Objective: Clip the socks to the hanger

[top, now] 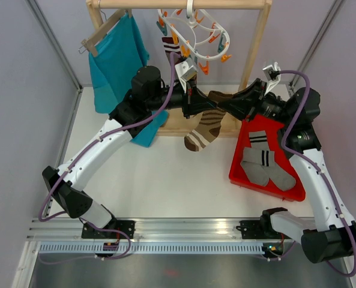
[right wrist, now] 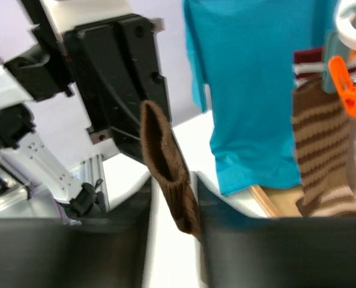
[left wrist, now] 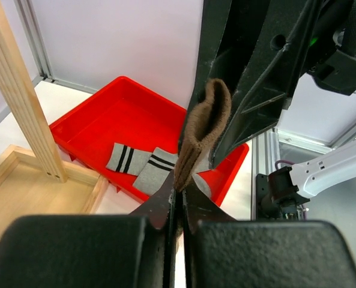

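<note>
A brown striped sock (top: pixel 206 129) hangs foot-down between my two grippers in the top view. My left gripper is shut on its cuff, whose rolled edge (left wrist: pixel 209 117) sticks up past the fingertips. In the right wrist view my right gripper has its blurred fingers apart, with the cuff (right wrist: pixel 162 147) standing in the gap. A second brown sock (right wrist: pixel 325 141) is clipped on the white hanger (top: pixel 193 33), with an orange clip (right wrist: pixel 352 87) close by. Behind the left arm, that sock is partly hidden in the top view.
At right, a red bin (top: pixel 241 165) holds several grey socks (top: pixel 268 165). Turquoise cloth (top: pixel 114 66) hangs at left from the wooden frame (top: pixel 256 42). White table (top: pixel 165 180) in front is clear.
</note>
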